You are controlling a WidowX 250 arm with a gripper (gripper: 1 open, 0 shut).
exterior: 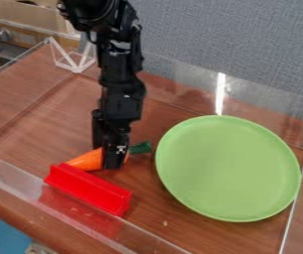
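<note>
The black gripper points straight down over an orange carrot with a green top, which lies on the wooden table. Its lower end is at the carrot's middle and hides part of it; whether the fingers hold the carrot cannot be made out. Just in front lies a red bar-shaped object, and to the right is a large green plate.
Clear plastic walls edge the table. A white frame piece stands at the back left. The table's left and back parts are mostly free.
</note>
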